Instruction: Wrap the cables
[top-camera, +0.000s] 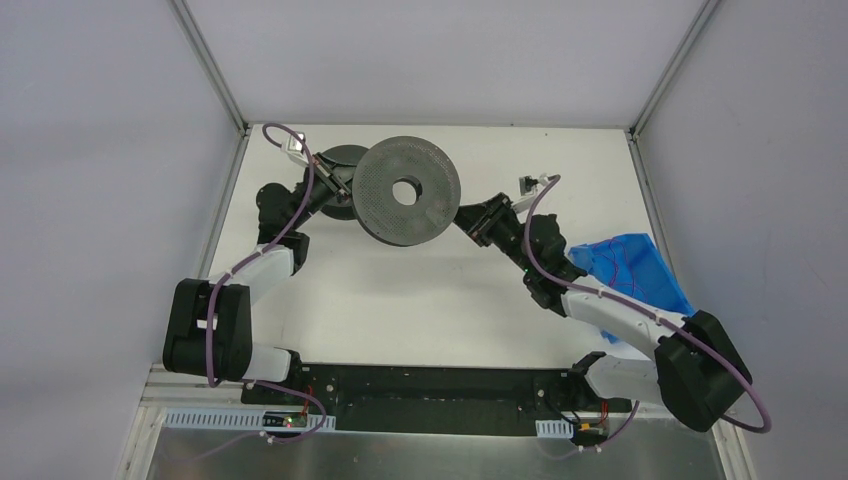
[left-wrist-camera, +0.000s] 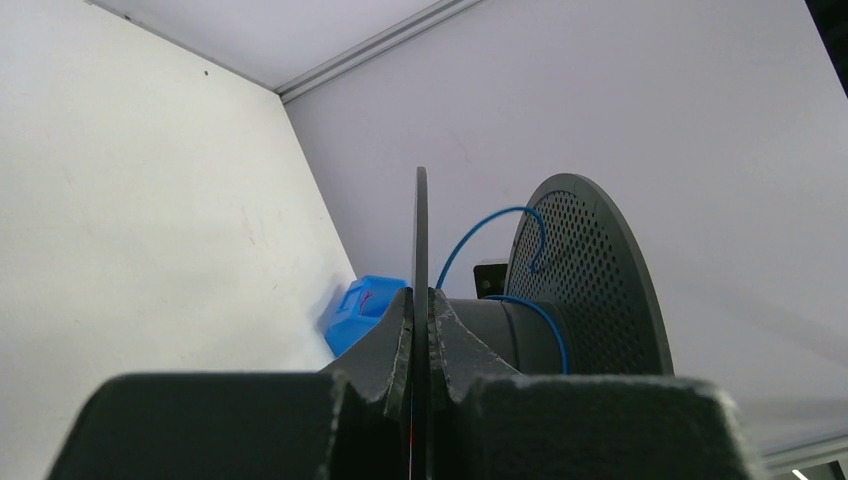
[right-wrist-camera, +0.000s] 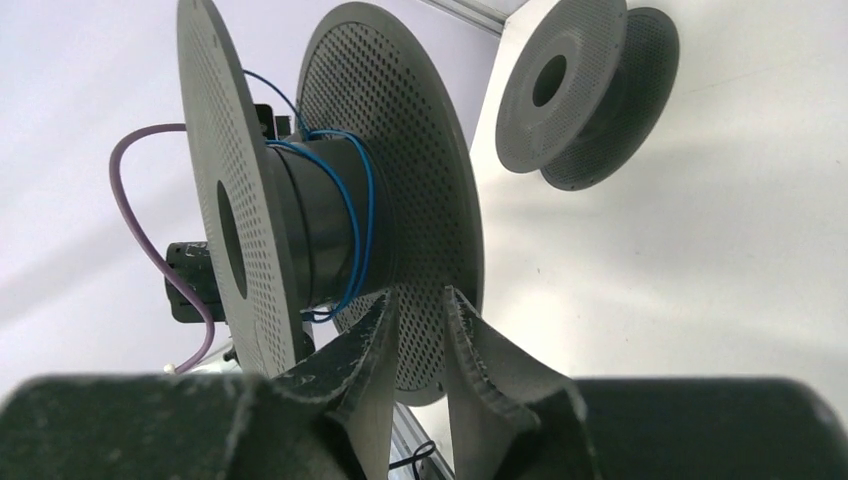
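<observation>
A large grey spool (top-camera: 372, 190) with perforated flanges is held up off the table. In the left wrist view my left gripper is shut on the thin edge of one flange, which runs upright between its fingers. Blue cable (right-wrist-camera: 357, 235) loops loosely around the spool's hub in the right wrist view, and one free cable end (left-wrist-camera: 533, 268) curls past the far flange in the left wrist view. My right gripper stands part open beside the spool, its fingertips apart, only the flange surface visible behind the gap. I see no cable between them.
A second grey spool (right-wrist-camera: 560, 85) stands on the white table (top-camera: 430, 310) at the back left, partly hidden from above. A blue bin (top-camera: 645, 265) with purplish cable sits at the right edge. The table's middle and front are clear.
</observation>
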